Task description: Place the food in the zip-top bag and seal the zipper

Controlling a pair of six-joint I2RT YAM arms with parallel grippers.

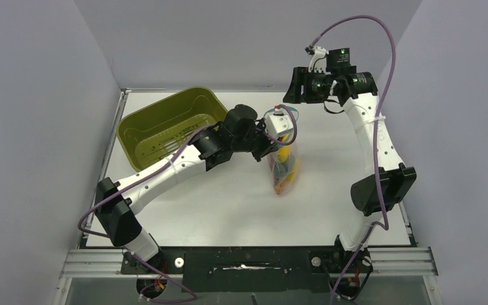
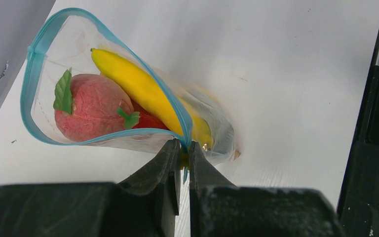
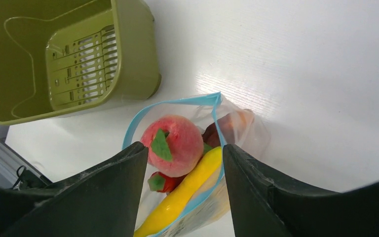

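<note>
The clear zip bag (image 1: 279, 185) has a blue zipper rim (image 2: 25, 106), and its mouth gapes wide. Inside it lie a peach (image 2: 96, 103) with a green leaf, a yellow banana-like food (image 2: 143, 84) and a red food (image 2: 150, 122); a brownish item (image 3: 237, 123) shows through the bag wall. My left gripper is shut on one side of the bag's rim. Over by the mouth's far side, my right gripper stands open, its fingers apart above the bag with nothing gripped.
A green basket (image 1: 133, 152) with a slotted bottom stands at the left of the white table, partly behind the left arm; its visible interior is empty. Bare table (image 1: 330, 165) lies to the right of the bag and in front of it.
</note>
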